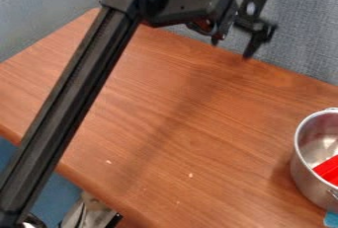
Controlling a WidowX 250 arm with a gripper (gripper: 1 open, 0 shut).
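Note:
My black gripper [234, 37] hangs over the back of the wooden table at the upper middle, its dark fingers blurred, so I cannot tell whether it is open or shut. A steel pot [306, 141] stands at the right edge of the view, with a red item [326, 170] inside it. The gripper is above and behind the pot, apart from it.
The wooden table [158, 123] is mostly bare in the middle. A grey padded wall runs along the back. A small blue object [330, 220] shows below the pot, and cables hang at the table's front left.

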